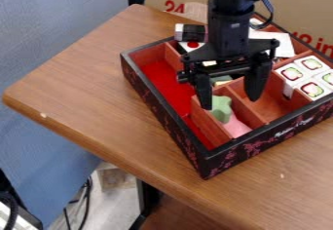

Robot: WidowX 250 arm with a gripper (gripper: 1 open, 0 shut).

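My black gripper (228,95) hangs over a dark patterned box (196,141) with red dividers, its two fingers standing apart and reaching down into the middle compartments. A green piece (221,110) and a pink piece (236,128) lie in a compartment just below and in front of it. White tiles with red-green marks (307,78) fill the right compartment. A red and white item (193,46) and a black piece (192,32) sit at the back. Whether anything is between the fingers is hard to see.
The wooden table (104,68) is bare to the left and front of the box. A cardboard box (299,10) stands behind. Cables hang beside the table at the lower left.
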